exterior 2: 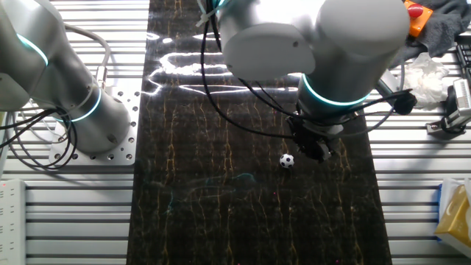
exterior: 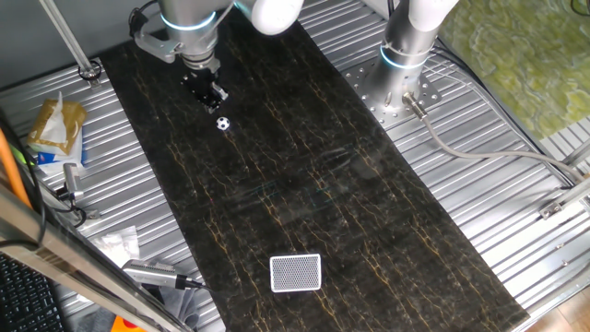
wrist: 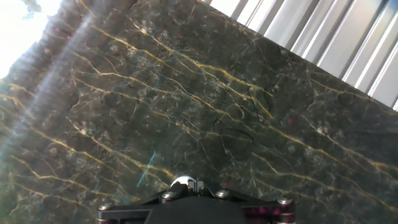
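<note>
A small black-and-white football (exterior: 223, 124) lies on the dark marbled board, just off the fingertips of my black gripper (exterior: 221, 93). From the opposite side, the ball (exterior 2: 287, 160) shows to the left of the gripper (exterior 2: 324, 153), with a small gap between them in that view. In the wrist view, the fingertips of my gripper come together at the bottom middle, and the gripper looks shut. A white sliver of the ball (wrist: 182, 180) peeks out behind them, mostly hidden. Nothing shows held. Far down the board sits a white mesh-patterned basket (exterior: 295, 273).
The dark board (exterior: 304, 184) is clear between ball and basket. My own arm's base (exterior: 401, 83) stands on its right side. Along the left lie a tissue pack (exterior: 57, 127) and a grey metal device (exterior: 152, 274).
</note>
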